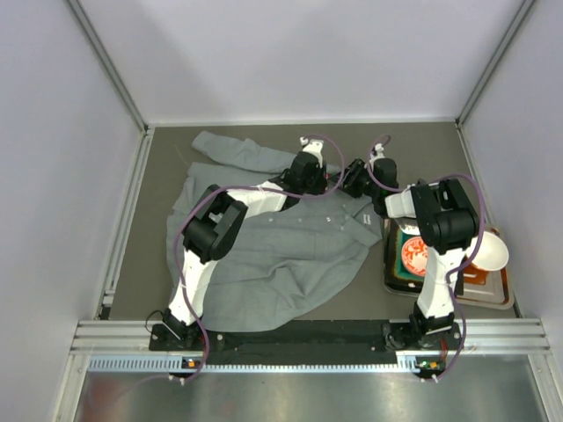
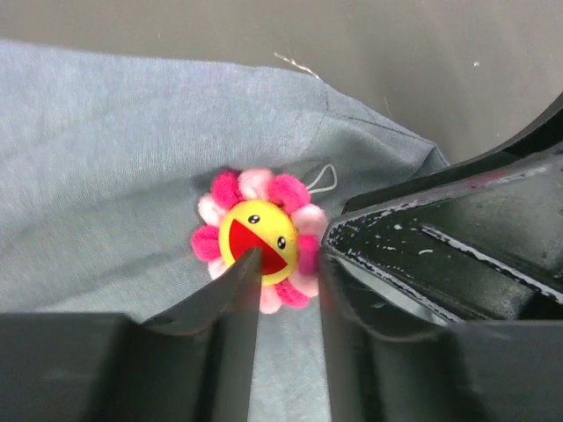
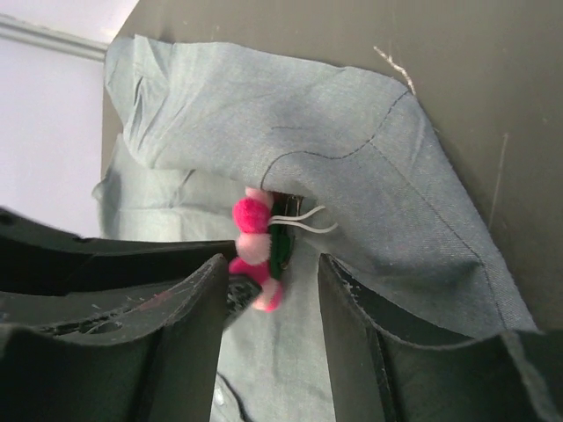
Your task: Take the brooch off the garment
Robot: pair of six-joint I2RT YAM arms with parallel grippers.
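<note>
A pink flower brooch with a yellow smiling face rests on the grey garment; in the right wrist view its side, a metal pin and a white loop show. My left gripper has its fingertips at the brooch's lower part; whether it grips any of it is unclear. My right gripper is beside the brooch in the right wrist view, the pin between its fingertips from that angle, though contact cannot be told. Both grippers meet closely over the garment's upper right in the top view, partly hiding the brooch.
A tray [image 1: 493, 294] holding a white bowl [image 1: 489, 252] and a red patterned item [image 1: 413, 255] sits at the right, under the right arm. Bare dark table lies behind the garment and along its left.
</note>
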